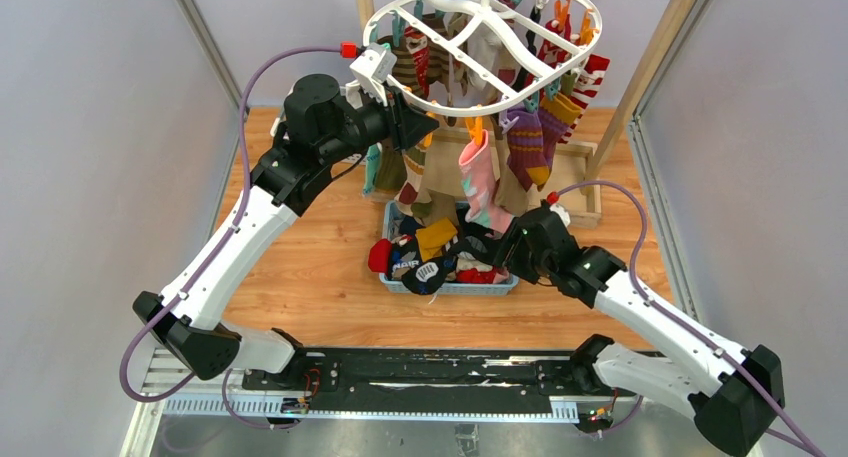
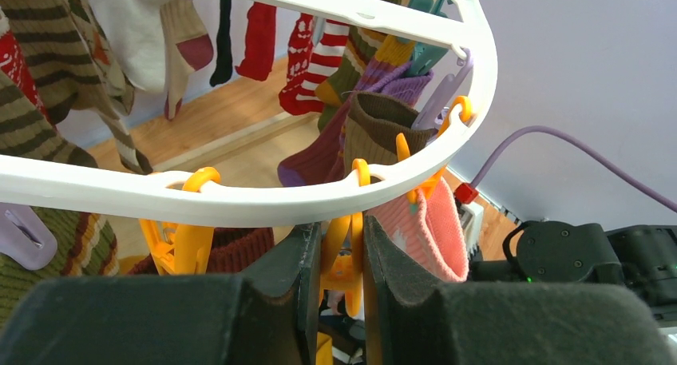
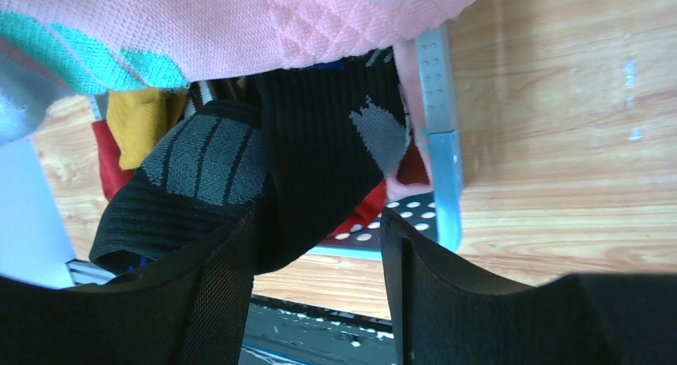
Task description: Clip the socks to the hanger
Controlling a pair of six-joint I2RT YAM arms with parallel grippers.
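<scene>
The white round hanger (image 1: 400, 82) carries several clipped socks. My left gripper is shut on an orange clip (image 2: 357, 221) hanging from its front rim; no sock shows in that clip. A pink and teal sock (image 1: 478, 172) hangs from another orange clip to its right. In the blue basket (image 1: 450, 289) lies a heap of loose socks. Over the basket's right side, my right gripper is part open. A black and grey ribbed sock (image 3: 319, 149) lies below it, against or just under the left finger (image 3: 231, 277); contact is unclear.
The pink sock hangs close above the basket and crosses the top of the right wrist view. Behind it stand wooden trays (image 1: 590, 212) and a wooden post (image 1: 640, 77). Bare wooden floor (image 1: 300, 287) lies left of the basket.
</scene>
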